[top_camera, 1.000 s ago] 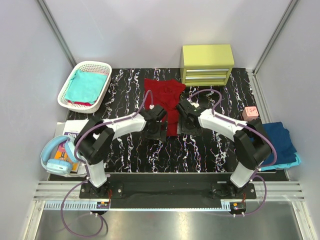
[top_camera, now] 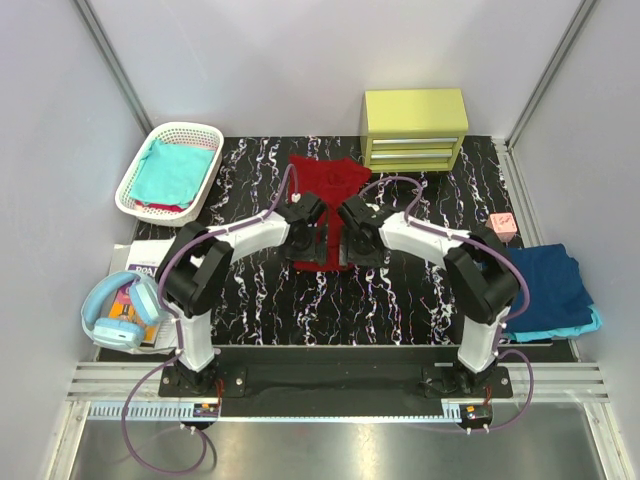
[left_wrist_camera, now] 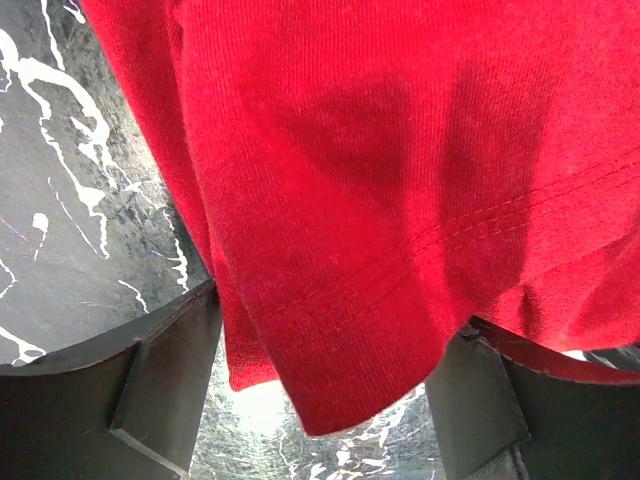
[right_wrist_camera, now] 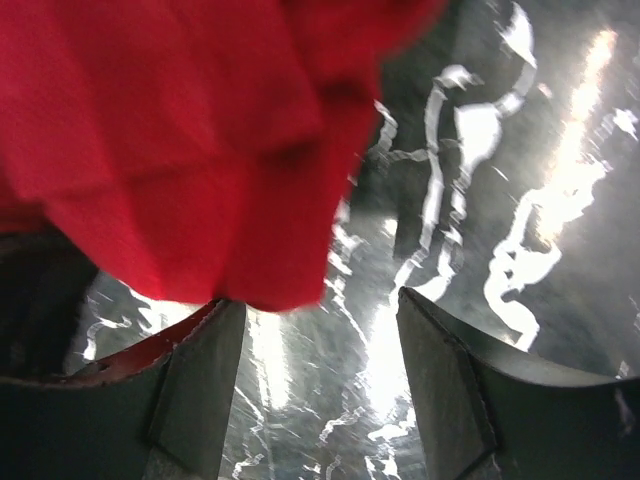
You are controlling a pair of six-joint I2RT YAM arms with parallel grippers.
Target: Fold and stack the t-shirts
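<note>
A red t shirt (top_camera: 328, 178) lies on the dark marbled table, its far part spread out and its near part a narrow strip partly hidden by both grippers. In the left wrist view a folded corner of the red cloth (left_wrist_camera: 330, 340) hangs between the parted fingers of my left gripper, which do not pinch it. My right gripper stands open at the near right corner. There the red cloth (right_wrist_camera: 200, 200) reaches its left finger, and bare table shows across most of the gap.
At the left back, a white basket (top_camera: 127, 198) holds a turquoise shirt (top_camera: 172, 172) over something red. A folded navy stack (top_camera: 548, 285) lies at the right edge. The yellow-green drawer box (top_camera: 415, 115), pink box (top_camera: 501, 227) and headphones (top_camera: 118, 333) flank the work area. Table in front is clear.
My left gripper has shifted a little left and away from the front edge, uncovering the shirt's near left corner. The right gripper has moved slightly left, closer to the shirt.
</note>
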